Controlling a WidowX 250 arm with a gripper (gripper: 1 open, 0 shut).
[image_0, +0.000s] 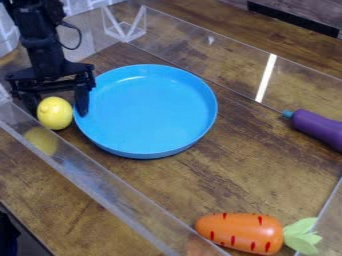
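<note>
The black gripper (54, 92) is at the upper left, low beside the blue plate's left rim, with its fingers spread open. A yellow lemon-like toy (55, 113) lies just below it, between the clear tray wall and the blue plate (146, 108). Whether the fingers touch the toy or the plate is hard to tell. The plate is empty.
An orange toy carrot (241, 230) lies at the bottom right. A purple toy eggplant (318, 129) is at the right edge. Clear walls (100, 200) bound the area. The wooden floor (214, 170) is bare right of and below the plate except for the toy carrot and eggplant.
</note>
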